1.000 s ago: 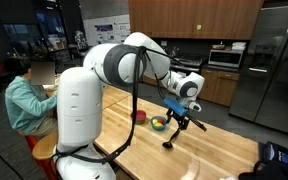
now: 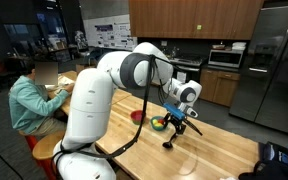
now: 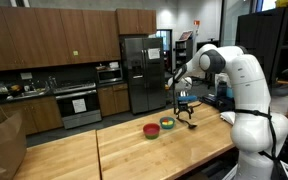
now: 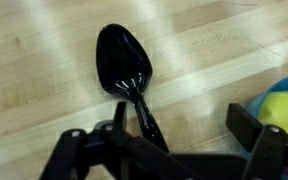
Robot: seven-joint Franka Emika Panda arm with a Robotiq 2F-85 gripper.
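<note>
A black spoon (image 4: 124, 62) lies flat on the wooden table, its bowl pointing away and its handle running down toward my gripper. The fingers stand wide apart with nothing between them, and the handle's lower end reaches the gap from the left side. In exterior view 1 the spoon (image 2: 168, 145) rests below and a little left of the gripper (image 2: 176, 130). A blue bowl (image 2: 159, 123) holding yellow and green items sits beside the gripper; part of this bowl (image 4: 254, 108) shows at the wrist view's right edge.
A red bowl (image 2: 137, 117) stands left of the blue one; exterior view 2 shows the red bowl (image 3: 151, 131) too. Dark objects (image 2: 274, 160) lie at the table's right end. A person (image 2: 32, 100) sits at the left. Much of the table's middle is bare.
The gripper has come down slightly closer to the table, and the arm has shifted a little to the right. The spoon and bowls stay in place.
</note>
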